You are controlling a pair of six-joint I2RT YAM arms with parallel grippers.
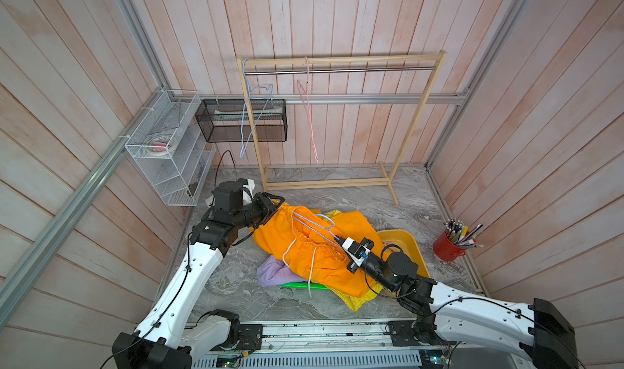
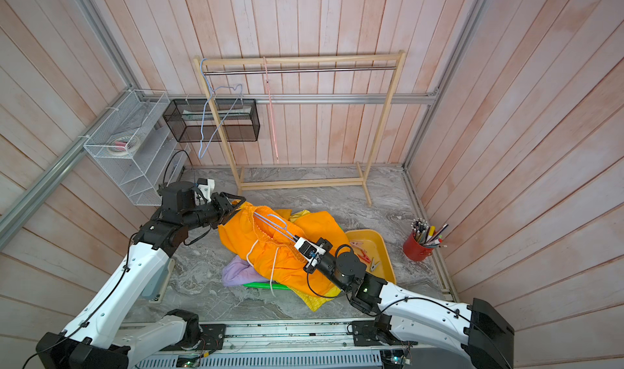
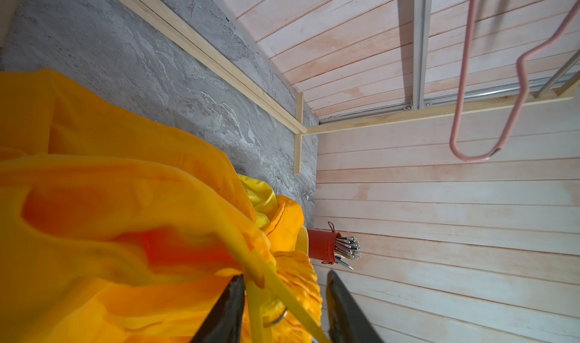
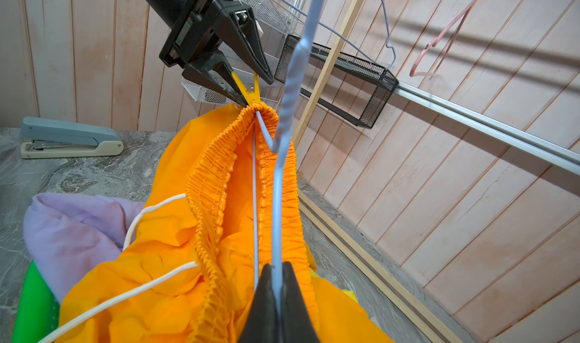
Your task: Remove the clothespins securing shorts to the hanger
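The orange shorts (image 1: 344, 274) lie in a heap on the table, their gathered waistband drawn upward. A light blue hanger (image 4: 294, 80) runs into that waistband, and my right gripper is shut on its wire. In the right wrist view a yellow clothespin (image 4: 247, 90) clips the far corner of the waistband at the hanger's end. Around its spread handles stands my left gripper, open, one finger on each side. The left wrist view shows the same clothespin (image 3: 273, 287) blurred between the fingers. Any clothespin near my right gripper is hidden.
A wooden rack (image 1: 325, 184) with other hangers stands behind. A yellow tray (image 2: 383, 255) lies beneath the right arm, and a red pen cup (image 1: 448, 247) is farther right. Lilac cloth (image 4: 78, 231) and a stapler (image 4: 71, 139) lie on the left side.
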